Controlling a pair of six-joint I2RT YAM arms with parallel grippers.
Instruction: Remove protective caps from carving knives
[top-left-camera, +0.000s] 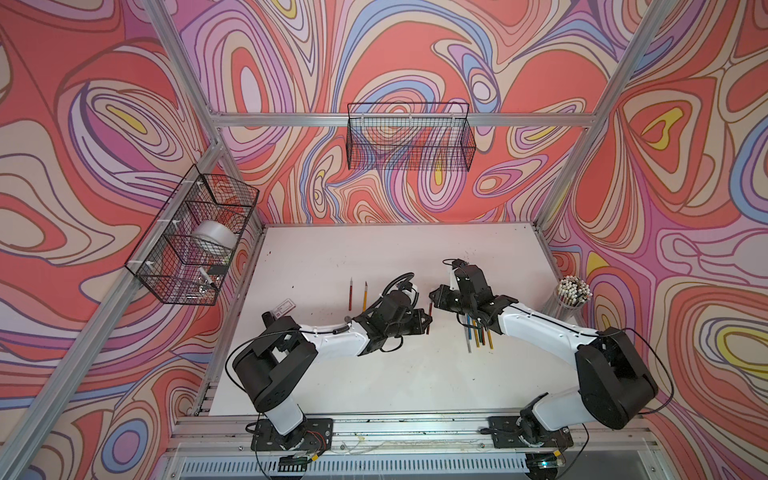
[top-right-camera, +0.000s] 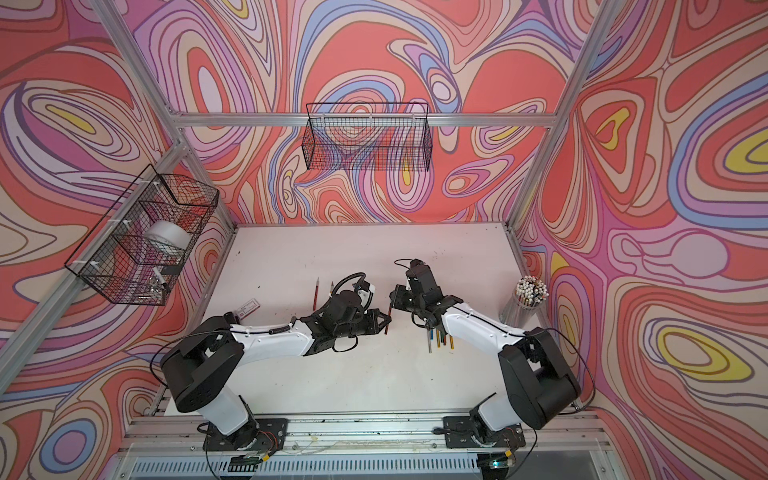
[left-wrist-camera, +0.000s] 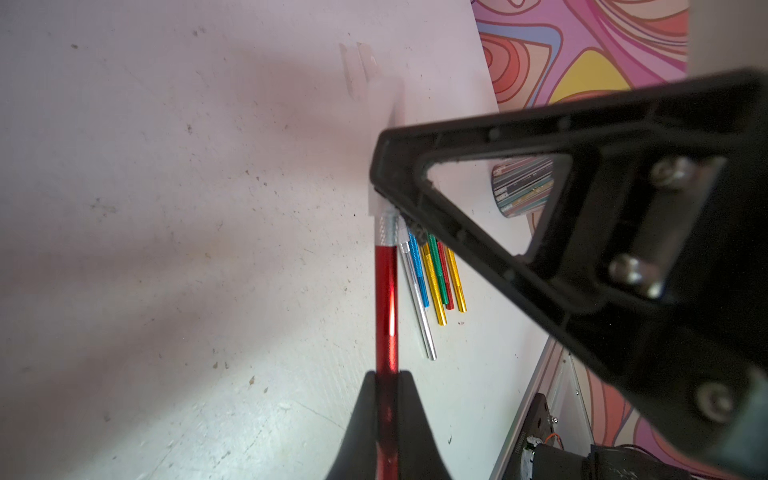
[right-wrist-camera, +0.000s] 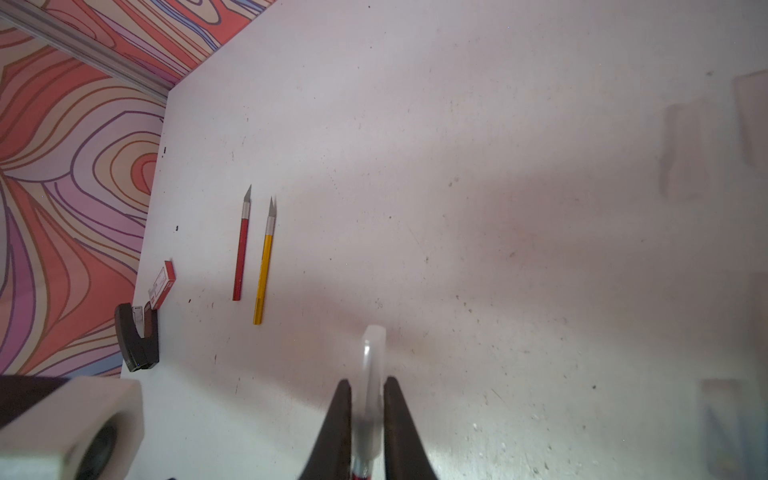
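Note:
A red-handled carving knife (left-wrist-camera: 386, 304) stands between my two grippers, its clear cap (right-wrist-camera: 373, 352) at the right gripper's end. My left gripper is shut around the red handle, a finger against each side. The right gripper has its narrow fingers close along both sides of the cap; whether they press on it cannot be made out. In the left wrist view, the right gripper's black frame partly hides the cap. On the table at left lie a red knife (right-wrist-camera: 241, 256) and a yellow knife (right-wrist-camera: 264, 268), both with bare blades.
Several coloured knives (top-left-camera: 478, 334) lie in a row under the right arm, their upper ends hidden. A stapler (right-wrist-camera: 137, 336) and a small red box (right-wrist-camera: 161, 284) sit at the left edge. A cup of thin coloured sticks with white ends stands at right. The table's back is clear.

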